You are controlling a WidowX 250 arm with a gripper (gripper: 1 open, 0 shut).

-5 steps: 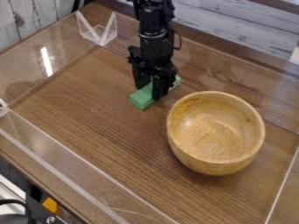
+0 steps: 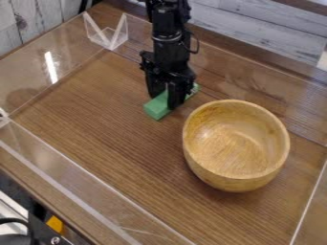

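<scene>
My gripper [image 2: 167, 88] reaches down from the top centre of the camera view, its black body over a green object [image 2: 159, 108] that rests on the wooden table, lying diagonally. The fingers are shut on the green object, though the dark body hides much of where they meet it. A large round wooden bowl [image 2: 234, 151] sits just to the right and nearer the viewer, beside the green object.
The wooden table [image 2: 102, 163] is clear on the left and in the front. Pale walls run along the back and left edges. Cables and a small yellow item [image 2: 55, 225] lie beyond the front-left edge.
My gripper and the green object have shifted very slightly to the right over the last second; the bowl has stayed in place.
</scene>
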